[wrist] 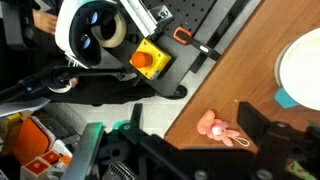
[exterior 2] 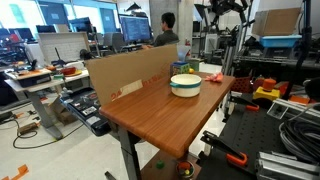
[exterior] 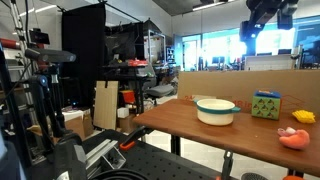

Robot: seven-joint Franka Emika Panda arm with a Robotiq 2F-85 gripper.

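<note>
My gripper (exterior: 264,40) hangs high above the right side of the wooden table, open and empty, clear of everything on the tabletop. A white round bowl (exterior: 216,111) stands near the table's middle. Farther right is a green and blue block-like object (exterior: 266,104), with a small yellow item (exterior: 303,117) beyond it. The pink toy (exterior: 294,138) lies at the near right edge. Seen from the wrist, this pink toy (wrist: 216,127) lies ahead of the dark fingers, and a white round shape (wrist: 302,72) is cut off at the right.
A cardboard panel (exterior 2: 138,77) stands along the table's far side. The table (exterior 2: 165,121) has bare wood in front of the bowl. Below its near edge are a black frame and cables. A person (exterior 2: 167,30) sits in the background.
</note>
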